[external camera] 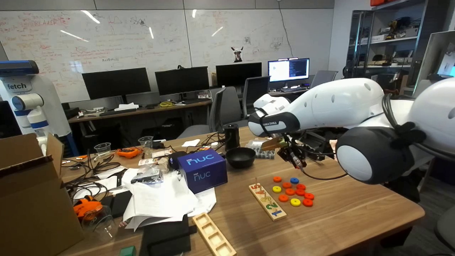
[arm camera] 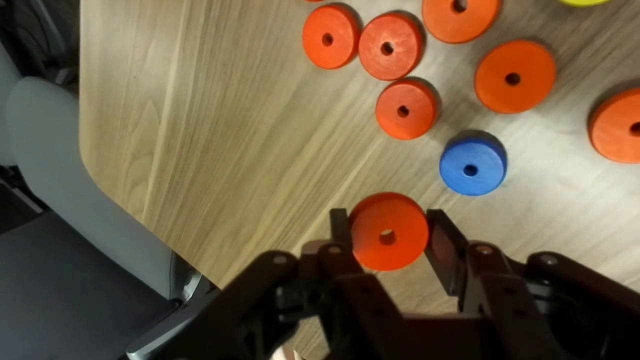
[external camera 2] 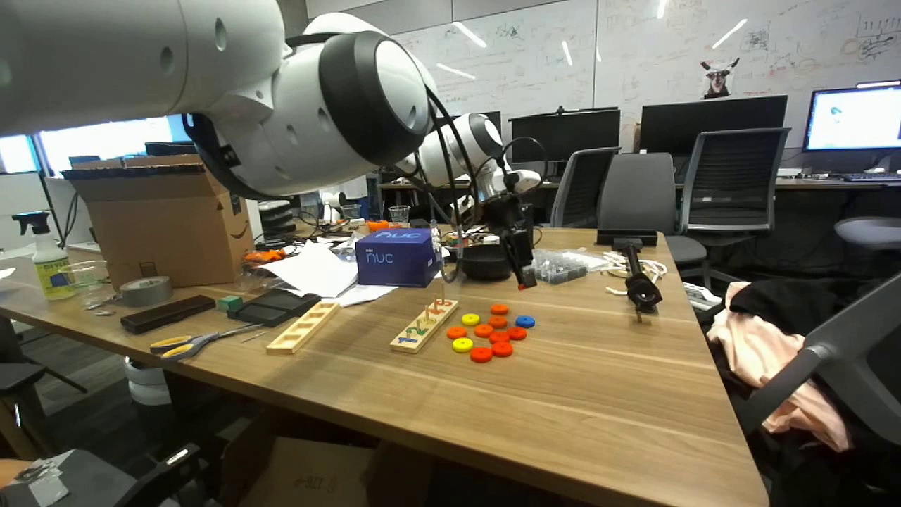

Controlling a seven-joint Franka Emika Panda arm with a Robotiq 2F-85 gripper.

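My gripper is shut on a red ring [arm camera: 396, 249], pinched by its sides between the two fingers, its hole facing the wrist camera. In exterior view 1 the gripper [external camera: 298, 165] hangs above the table, tilted, behind the loose rings. Below it on the table lie a blue ring [arm camera: 472, 167], two yellow rings [external camera: 277, 189] and several red and orange rings [arm camera: 516, 77]. Left of them in exterior view 1 sits a wooden number board [external camera: 267, 202] with upright pegs at its far part; no ring shows on those pegs.
A wooden tray with compartments [external camera: 214, 235] lies near the front. The blue box [external camera: 203, 170] and a black bowl [external camera: 240, 158] stand behind the peg board. Papers and cables crowd the left. Bare wood is free in front of the rings, towards the right edge.
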